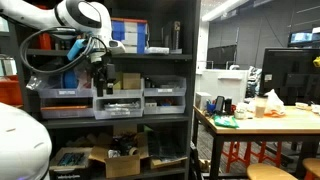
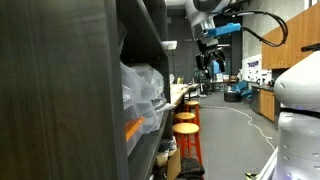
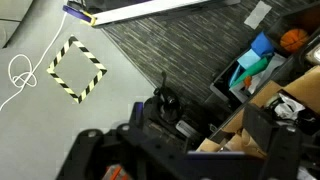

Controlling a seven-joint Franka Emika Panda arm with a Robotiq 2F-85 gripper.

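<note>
My gripper is open in the wrist view, its dark fingers apart along the bottom edge. Nothing shows between them except dark items and part of the open cardboard box well below. In exterior view 1 the gripper hangs in front of the shelf's row of clear bins, and its fingers are too small to judge there. From the side, in exterior view 2, the gripper points down in the air, clear of the shelf. Below it in the wrist view lie a black object with a cable and an open cardboard box.
A dark shelf holds clear bins, with open boxes at its foot. A wooden table with stools stands to the right. Striped tape marks a square on bare grey floor.
</note>
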